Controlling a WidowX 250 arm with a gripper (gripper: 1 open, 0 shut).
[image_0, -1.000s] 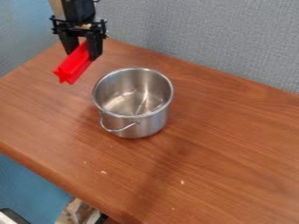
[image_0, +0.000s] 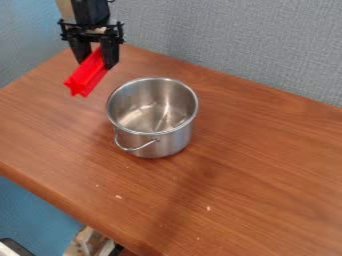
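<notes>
My black gripper (image_0: 92, 47) is at the top left of the camera view, shut on a red block (image_0: 86, 75) that it holds tilted above the wooden table. A steel pot (image_0: 152, 130) with a wire handle stands on the table, below and to the right of the red block. The pot's inside looks empty.
The wooden table (image_0: 254, 170) is clear to the right of the pot and in front of it. A grey textured wall (image_0: 241, 45) runs along the back, and the table's left edge drops to a blue surface.
The gripper and red block have shifted very slightly, if at all; the pot has not moved.
</notes>
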